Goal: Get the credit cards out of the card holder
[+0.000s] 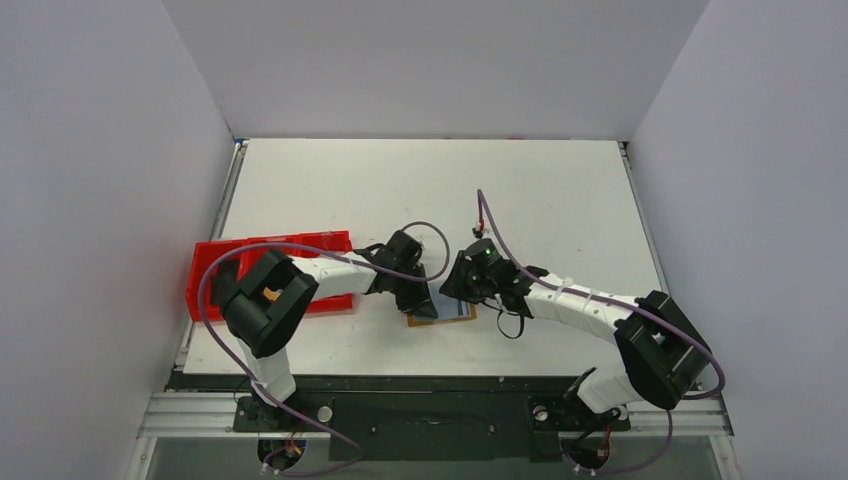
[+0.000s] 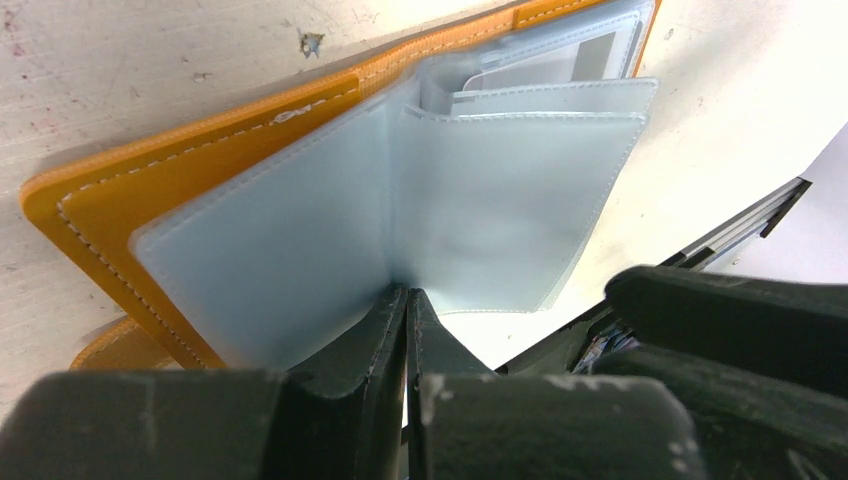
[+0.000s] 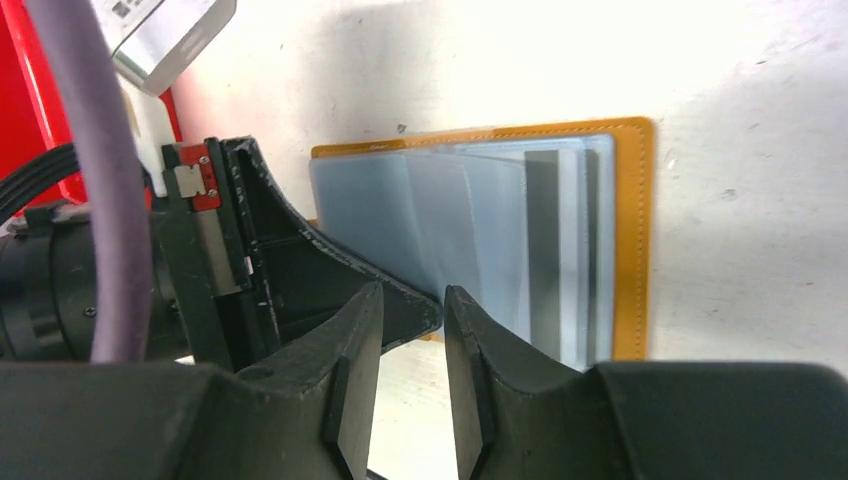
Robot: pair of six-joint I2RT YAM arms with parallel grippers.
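An open card holder with an orange cover and clear bluish sleeves lies flat on the table. In the left wrist view a pale card with a grey stripe shows inside a sleeve at the far end. My left gripper is shut, its tips against the sleeves by the fold; nothing clearly shows between them. Some sleeve leaves stand lifted beside it. My right gripper is part open above the sleeves, with no card between its fingers. The left gripper's dark finger reaches in between from the left.
A red compartment tray stands at the left, under the left arm. A silver-edged item appears near it in the right wrist view. The back and right of the white table are clear. Both grippers are close together over the holder.
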